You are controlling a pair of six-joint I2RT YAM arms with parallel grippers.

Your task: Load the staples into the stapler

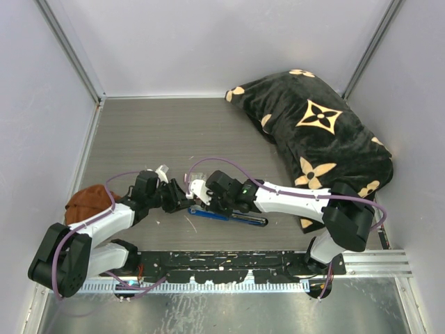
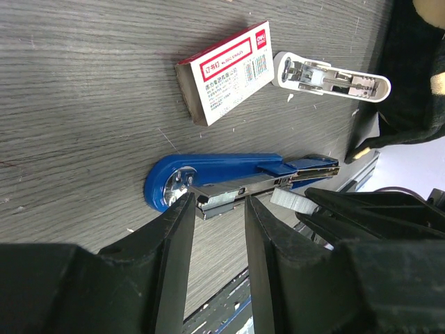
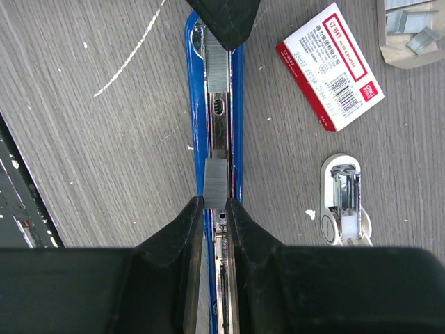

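The blue stapler (image 2: 215,170) lies opened out on the table, its metal channel showing. One strip of staples (image 3: 217,73) is in the channel near the end with the round metal plate. A second grey strip of staples (image 3: 215,179) is gripped at one end by my right gripper, shut on it and lined up over the channel. In the left wrist view this held strip appears tilted, beside the channel's middle. My left gripper is part open near the channel's end, its fingers (image 2: 182,226) apart; whether they touch the stapler I cannot tell.
Behind the stapler lie a red and white staple box (image 2: 233,73) and a small white stapler (image 2: 334,78). An open tray of loose staples (image 3: 417,35) is farther back. A dark cushion (image 1: 316,132) fills the right; the table's back left is clear.
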